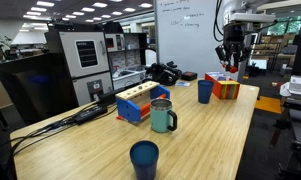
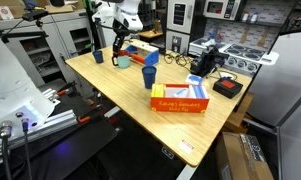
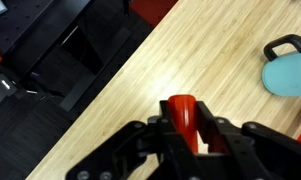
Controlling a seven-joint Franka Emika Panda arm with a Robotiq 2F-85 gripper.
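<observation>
Two dark fingers of my gripper are shut on an orange-red object [image 3: 183, 112], seen end-on in the wrist view; its full shape is hidden. In the first exterior view the gripper [image 1: 233, 62] is at the upper right, above the table, with the red object [image 1: 233, 69] below it. The gripper stands clear of the teal mug [image 3: 287, 72], which is to the right in the wrist view. In the second exterior view that mug [image 2: 123, 61] is on the table close to the gripper's position.
Blue cups [image 1: 144, 158] [image 1: 205, 91] stand at the near end and farther back. A toy workbench [image 1: 140, 100] is beside the mug [image 1: 163, 116]. An open orange-yellow box [image 2: 178, 103] is on the table, and a toy kitchen [image 2: 235, 65] stands behind the table. Bare wood [image 1: 205, 130] is clear along the front.
</observation>
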